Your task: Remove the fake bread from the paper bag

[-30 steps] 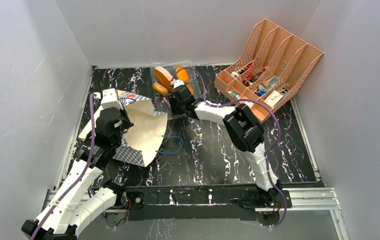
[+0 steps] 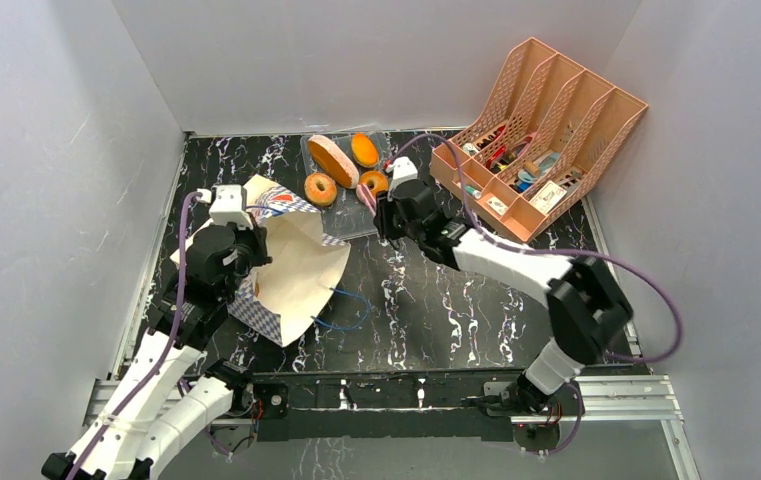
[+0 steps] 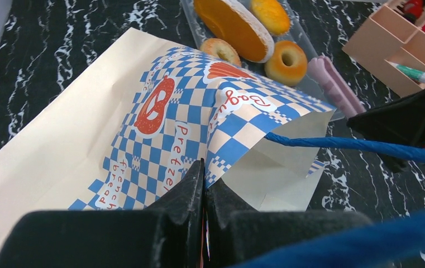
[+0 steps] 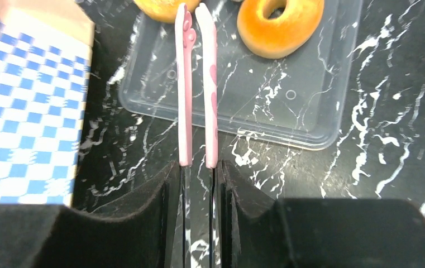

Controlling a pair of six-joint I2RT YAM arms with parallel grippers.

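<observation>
The paper bag [image 2: 296, 270], checked blue and white with blue handles, lies tilted at the left. My left gripper is shut on its printed upper edge. A clear tray [image 4: 288, 100] at the back holds the fake bread: a long roll [image 2: 332, 160], bagels [image 2: 320, 189] and an orange bun [image 2: 364, 150]. My right gripper is at the tray's front edge, holding pink-tipped tongs, their tips close together with a narrow gap, nothing seen between them. The bag's inside is mostly hidden in both wrist views.
A peach organizer [image 2: 536, 140] with small items stands at the back right. Dark marble table [image 2: 426, 320] is clear at the front middle and right. Grey walls surround the table at the back and sides.
My right gripper has moved right, away from over the tray's middle, uncovering bread. My left gripper has shifted slightly with the bag, whose opening has spread a little toward the right.
</observation>
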